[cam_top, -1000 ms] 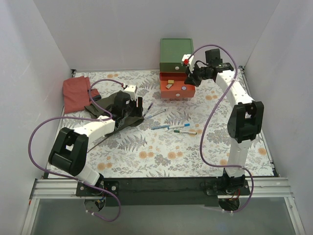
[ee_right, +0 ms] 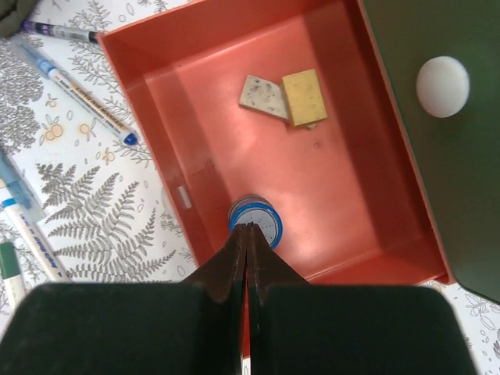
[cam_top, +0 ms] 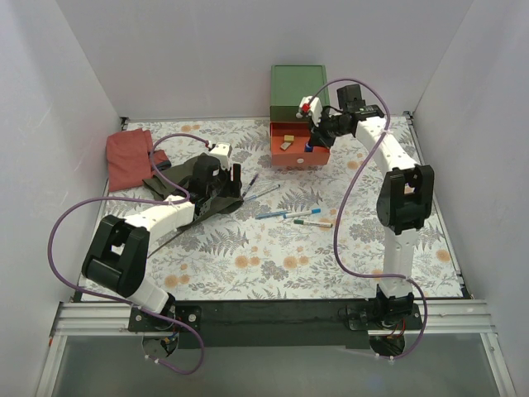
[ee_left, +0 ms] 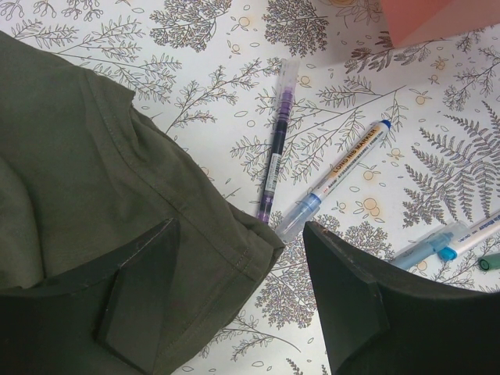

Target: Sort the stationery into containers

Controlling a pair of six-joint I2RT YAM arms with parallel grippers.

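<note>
An orange-red drawer [ee_right: 187,86] stands pulled out of a green cabinet [cam_top: 298,87]. Inside it lie a yellow eraser [ee_right: 305,98], a grey-white eraser [ee_right: 263,95] and a round blue-rimmed item [ee_right: 259,221]. My right gripper is shut, its tips over the round item's near edge; whether they touch it I cannot tell. In the left wrist view my left gripper is open above an olive cloth [ee_left: 94,180]. Ahead of it lie a purple pen [ee_left: 276,141] and a blue-tipped marker [ee_left: 336,176], their lower ends by the cloth's corner.
Right of those pens lie a light-blue marker [cam_top: 270,215], a white blue-capped marker [cam_top: 302,212] and a green-capped marker [cam_top: 313,223]. A folded red cloth [cam_top: 129,159] rests at the back left. The table's front middle is clear.
My right gripper has shifted left over the drawer. The round item inside shows its blue side now, where a pale top showed before. My left arm has kept its place.
</note>
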